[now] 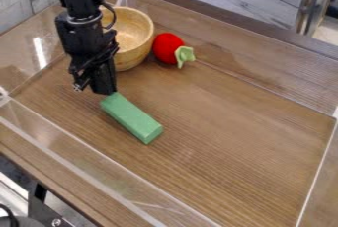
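Observation:
My black gripper (101,85) hangs low over the table left of centre, its fingertips just above and left of the upper end of a green block (130,117). The fingers look close together, with nothing visible between them. The green block lies flat on the wooden table, angled diagonally. Behind the gripper, a wooden bowl (134,27) is partly hidden by the arm. A red vegetable with a pale green top (169,46), perhaps a strawberry or radish toy, lies just right of the bowl.
The right and front of the wooden table (244,142) are clear. A pale panel stands along the left edge, and a metal rail runs at the top right.

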